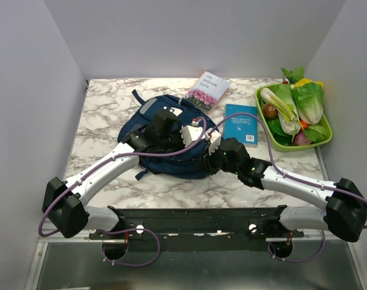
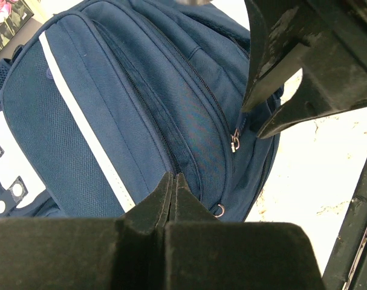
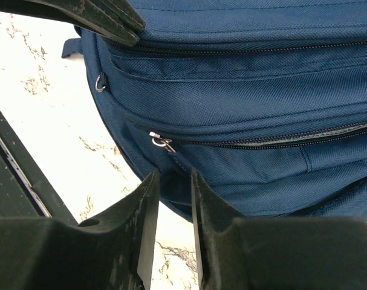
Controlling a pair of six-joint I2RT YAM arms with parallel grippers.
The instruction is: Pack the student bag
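The navy backpack (image 1: 147,115) lies on the marble table beneath both arms. My left gripper is shut over its top, by the zipper seams; nothing shows between the fingers. My right gripper is part open at the bag's right end, its tips just below a zipper pull (image 3: 162,142) with a dark tab hanging from it. The left wrist view shows the right gripper's dark fingers at upper right, near another view of that zipper pull (image 2: 234,140). Whether the right tips touch the fabric I cannot tell.
A pink-flower book (image 1: 206,90) and a blue book (image 1: 240,124) lie behind the bag. A green basket (image 1: 325,136) of vegetables stands at the right. Bare marble is at the left and front, with a dark table edge in front.
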